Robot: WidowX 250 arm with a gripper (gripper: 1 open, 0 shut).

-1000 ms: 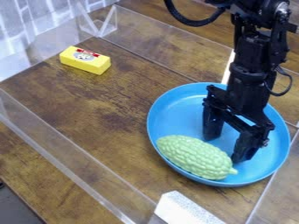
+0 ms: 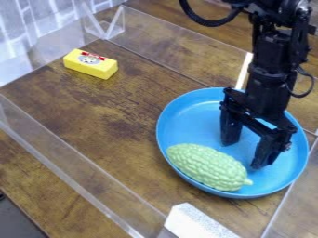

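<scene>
My black gripper (image 2: 254,133) reaches down from the upper right over a blue plastic bowl (image 2: 176,114), its fingers spread open with nothing seen between them. A pale green bumpy vegetable, like a bitter melon (image 2: 207,166), lies in the front left of the bowl, a little left of and below the gripper.
A yellow box (image 2: 91,62) lies at the back left on the wooden table (image 2: 87,112). A white object (image 2: 195,224) is at the bottom edge. Clear walls border the area. The table's middle left is bare.
The gripper and arm have moved slightly to the right and up, a little away from the green vegetable, which stays in the bowl.
</scene>
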